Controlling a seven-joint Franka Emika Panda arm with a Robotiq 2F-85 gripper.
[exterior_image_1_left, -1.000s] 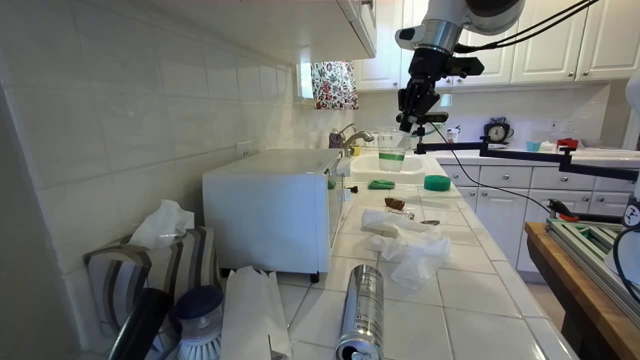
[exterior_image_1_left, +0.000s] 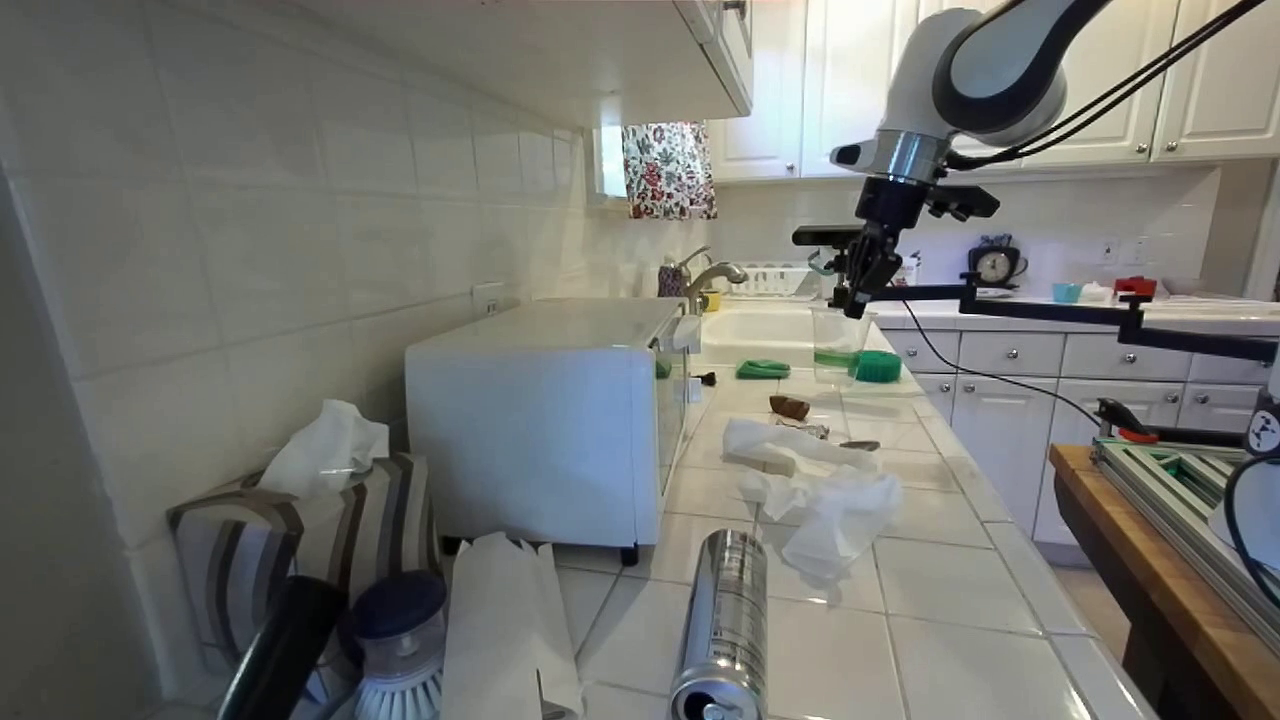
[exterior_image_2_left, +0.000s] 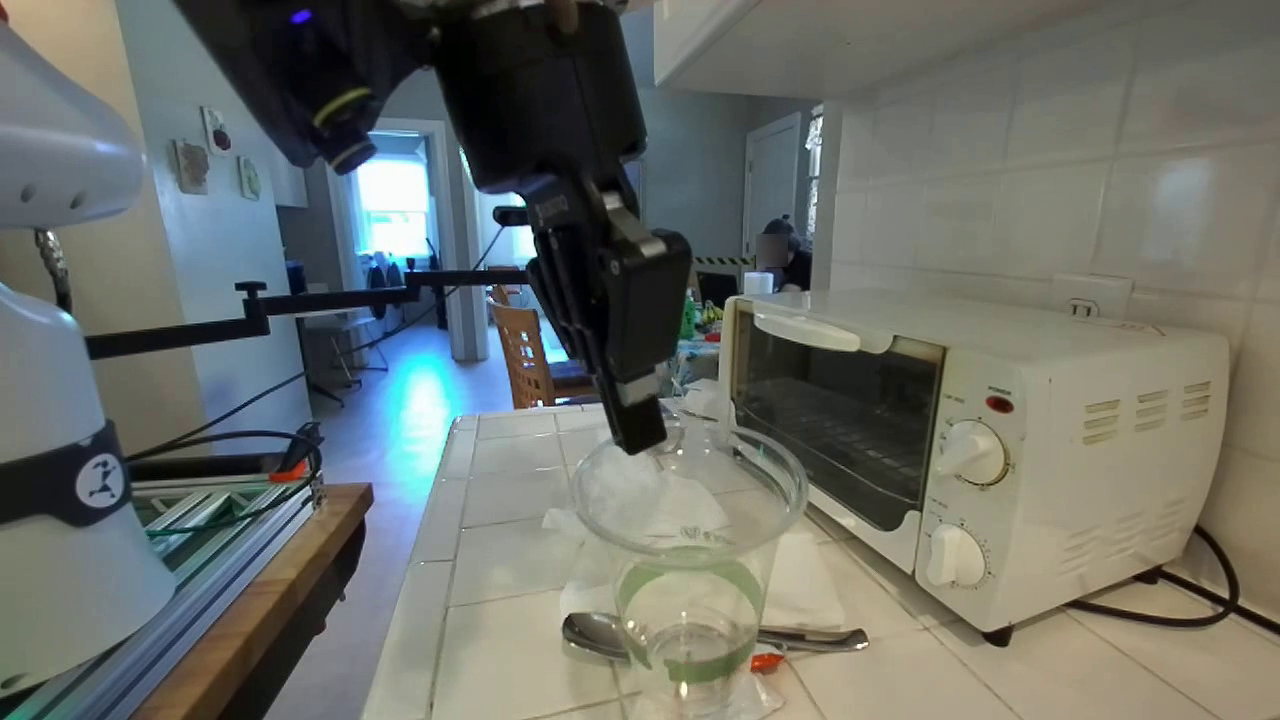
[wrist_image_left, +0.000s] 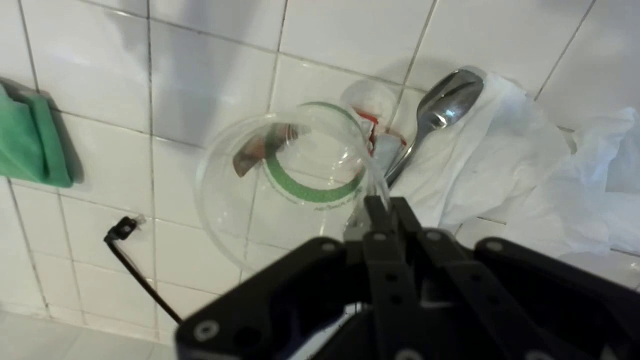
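A clear plastic cup with a green band (exterior_image_2_left: 692, 564) hangs upright or nearly so from my gripper (exterior_image_2_left: 638, 422), whose fingers are shut on its rim. From above, in the wrist view, the cup (wrist_image_left: 315, 194) opens toward the camera and its rim runs between the fingertips of my gripper. Exterior view 1 has the cup (exterior_image_1_left: 836, 342) faintly visible under my gripper (exterior_image_1_left: 854, 307), near the sink end of the counter. Whether its base touches the tiles is hard to tell.
A spoon (wrist_image_left: 447, 108), a brown piece (wrist_image_left: 249, 156) and crumpled paper (wrist_image_left: 510, 162) lie around the cup. A green cloth (wrist_image_left: 30, 141) is on the tiles. The white toaster oven (exterior_image_1_left: 540, 408) lines the wall; a can (exterior_image_1_left: 726, 624) lies nearer, and a green scrubber (exterior_image_1_left: 877, 366) sits by the edge.
In exterior view 1, my gripper and the cup have moved to the right and lower, from in front of the sink to beside the green scrubber. The counter objects stay put.
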